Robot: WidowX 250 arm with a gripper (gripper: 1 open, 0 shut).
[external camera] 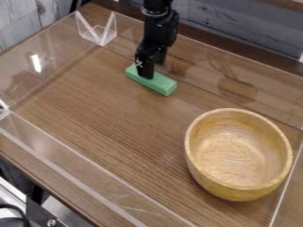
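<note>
My black gripper [147, 64] reaches down from the top centre of the camera view, its open fingers at the upper left end of a green rectangular block [157, 82] lying on the wooden table [95, 133]. Whether the fingers touch the block is hard to tell.
A large pale yellow bowl [236, 182] sits at the lower right. A clear plastic piece [97, 28] is at the upper left. The middle and lower left of the table are clear. Raised edges run along the back right and the left.
</note>
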